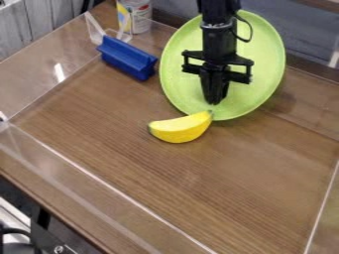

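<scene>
A black gripper [215,93] hangs over a light green plate [261,60], its fingertips low near the plate's surface; it looks shut, with nothing visible between the fingers. A yellow banana [177,130] lies just in front of the plate, on the wooden table [159,193] at the plate's lower left edge, apart from the fingertips.
A blue block [127,59] lies left of the plate, with something pale and wire-like beside it. A can [135,14] stands at the back left. The front and right of the table are clear; the table's edge runs along the left.
</scene>
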